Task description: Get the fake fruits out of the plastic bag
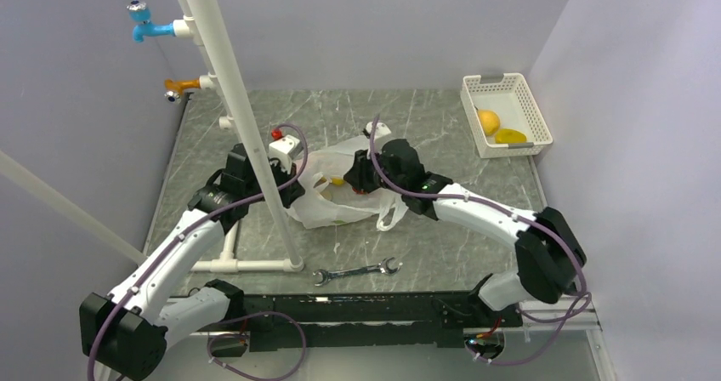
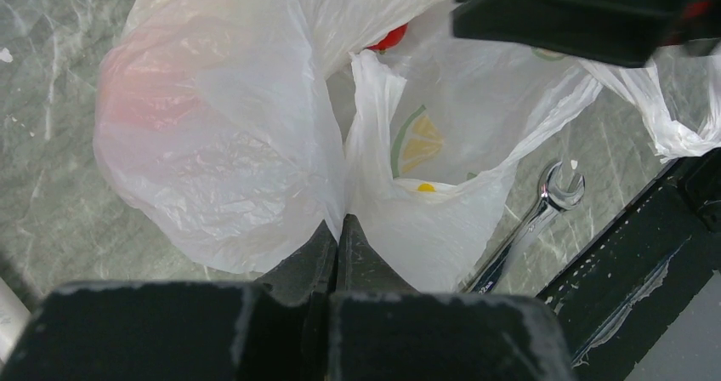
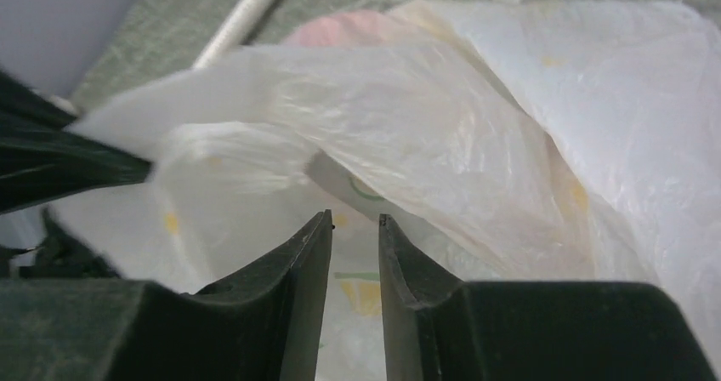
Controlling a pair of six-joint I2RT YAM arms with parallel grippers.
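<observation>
The white plastic bag [image 1: 327,215] lies spread in the middle of the table, its mouth facing up. My left gripper is shut on a fold of its thin film. Inside the bag, a red fruit [image 2: 391,39] shows partly past the plastic, and a yellow fruit [image 1: 337,181] shows beside it from above. My right gripper is over the bag's mouth. Its fingers [image 3: 310,253] stand a little apart, with only bag film visible behind the gap. A pinkish shape [image 2: 153,83] shows through the bag's closed side.
At the back right, a white basket [image 1: 478,134] holds an orange fruit [image 1: 488,122] and a yellow one [image 1: 510,136]. A wrench [image 1: 355,270] lies in front of the bag. White pipes [image 1: 242,117] rise near my left arm.
</observation>
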